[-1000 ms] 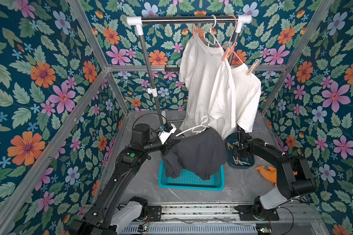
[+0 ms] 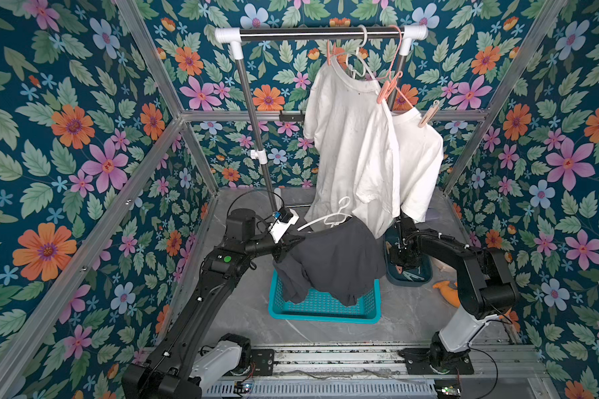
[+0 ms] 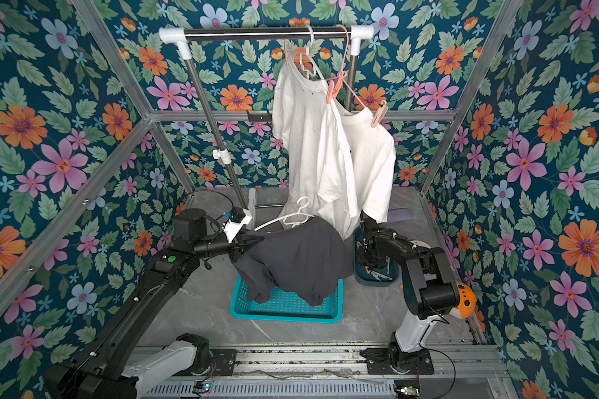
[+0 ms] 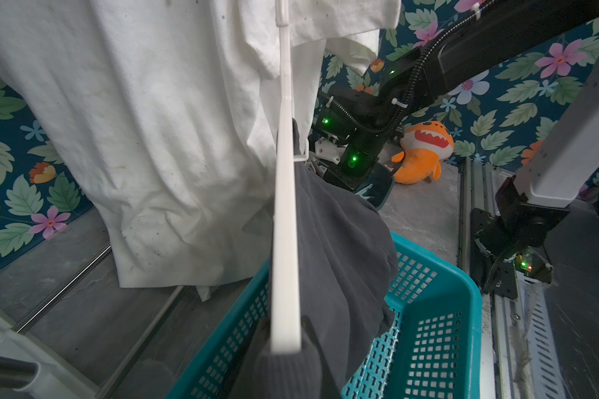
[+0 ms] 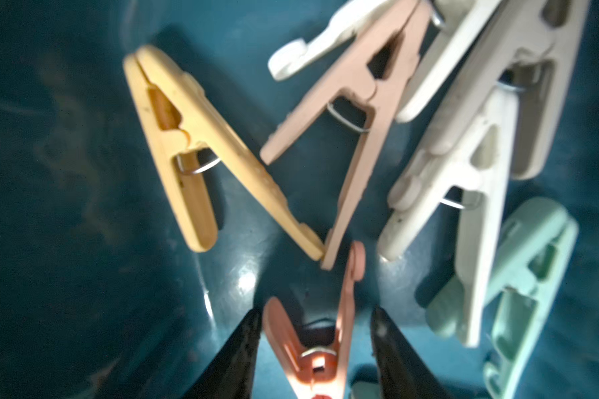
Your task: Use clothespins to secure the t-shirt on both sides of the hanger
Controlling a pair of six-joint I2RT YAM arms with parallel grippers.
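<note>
My left gripper [image 2: 290, 236] is shut on a white hanger [image 4: 285, 252] with a dark grey t-shirt [image 2: 332, 256] draped from it over the teal basket [image 2: 279, 308]. My right gripper is open, down inside the dark blue bin [image 2: 416, 279], its fingers either side of a salmon clothespin [image 5: 348, 292]. A yellow clothespin [image 5: 186, 199], a pale pink one [image 5: 372, 119], white ones [image 5: 479, 266] and a mint one [image 5: 532, 292] lie around it in the right wrist view.
White t-shirts [image 2: 339, 133] hang from the rail [image 2: 293, 34] behind both arms. An orange shark toy [image 4: 412, 163] lies right of the bin. Floor at the front left is clear.
The right arm has lowered and shifted inward over the bin since one second ago. The left arm and grey shirt have barely moved.
</note>
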